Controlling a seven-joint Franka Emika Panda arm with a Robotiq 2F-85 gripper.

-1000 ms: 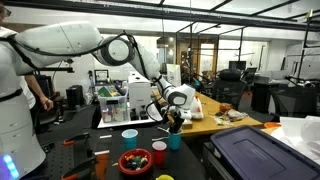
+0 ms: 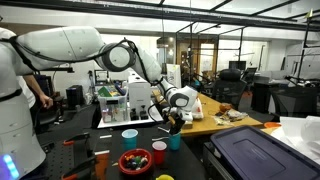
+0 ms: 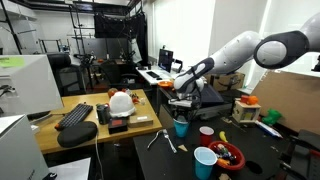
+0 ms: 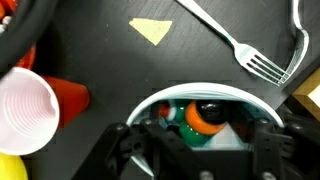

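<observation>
My gripper is open, right over a light-rimmed cup (image 4: 178, 92) in the wrist view, its two dark fingers spread across the opening. Inside the cup lie small colored things, among them an orange piece (image 4: 203, 121) and a green one (image 4: 188, 134). From outside, this cup is blue (image 2: 174, 142) and upright on the dark table, with the gripper (image 2: 179, 126) at its top. Exterior view 2 shows the same blue cup (image 3: 181, 129) below the arm. Whether the fingers touch the rim cannot be made out.
Another blue cup (image 3: 205, 161), a red cup (image 3: 206, 135) and a red bowl (image 3: 235, 157) of small things stand nearby. A fork (image 4: 238, 48) and a tan scrap (image 4: 150, 30) lie beside the cup. A large dark tray (image 2: 265, 153) occupies the table's right side.
</observation>
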